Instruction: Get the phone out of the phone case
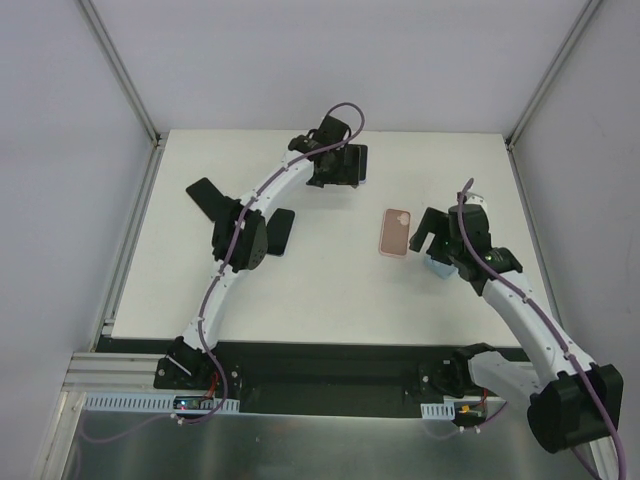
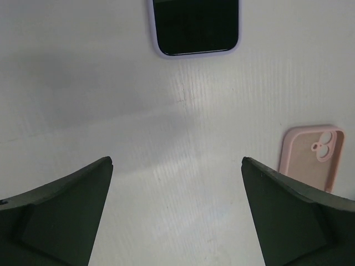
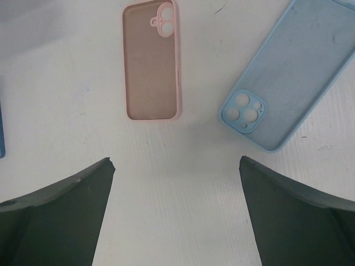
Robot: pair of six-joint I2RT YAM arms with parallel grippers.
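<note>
A black phone in a lilac case (image 2: 195,27) lies at the back middle, beneath my left gripper (image 1: 334,175), which stands open and empty above the table. My right gripper (image 1: 430,235) is open, high over the pink empty case (image 3: 151,77) and a light blue empty case (image 3: 294,66). Two more black phones (image 1: 279,232) lie on the left part of the table, the farther one partly behind the left arm.
A dark blue edge (image 3: 1,136) shows at the left of the right wrist view. The front of the white table (image 1: 340,300) is clear.
</note>
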